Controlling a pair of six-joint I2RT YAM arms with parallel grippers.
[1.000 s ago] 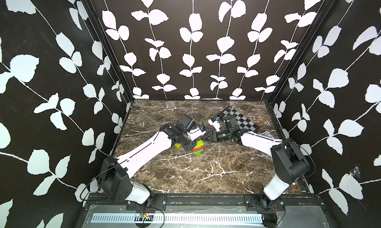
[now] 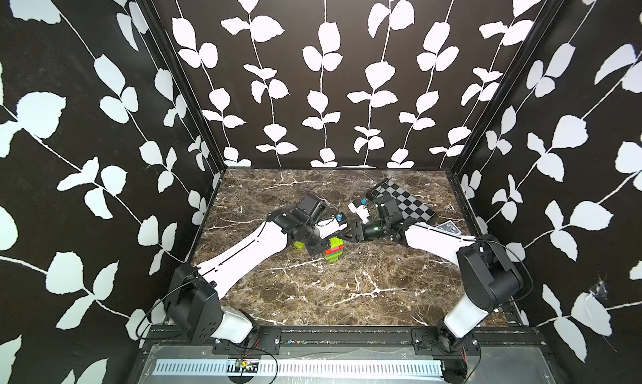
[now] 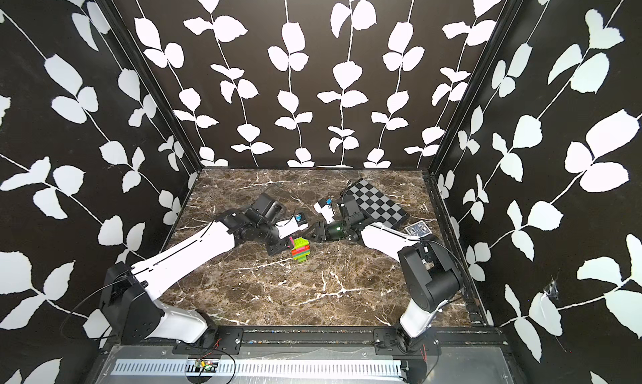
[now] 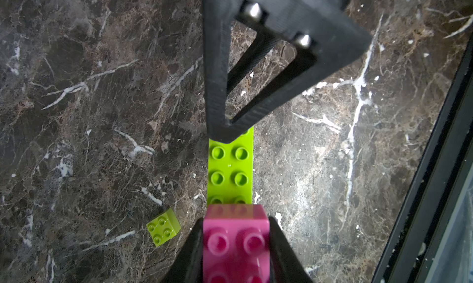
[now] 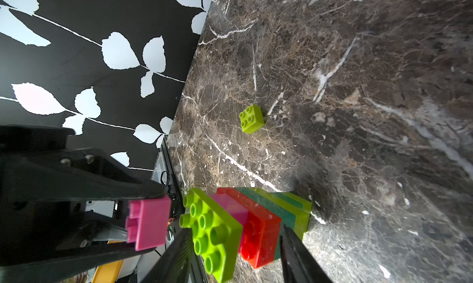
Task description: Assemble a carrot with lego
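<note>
The lego stack (image 2: pixel 334 251) of lime, red and green bricks stands at the table's middle, topped by a lime plate with studs, with pink showing beneath it in the right wrist view. My left gripper is shut on a pink brick (image 5: pixel 150 222), held above one end of that plate. My right gripper stands open at the stack, its fingers either side of the lime plate and red brick (image 5: pixel 263 238) in the wrist view; whether they touch is unclear. A small loose lime brick (image 4: pixel 162 226) lies beside the stack.
A checkered board (image 3: pixel 378 203) lies at the back right, with a small card-like item (image 3: pixel 418 228) near it. The table's front (image 3: pixel 314 290) and back left are clear. Both arms reach close together at the middle.
The left arm has shifted slightly around the stack over the last second. The right arm and the stack look nearly still.
</note>
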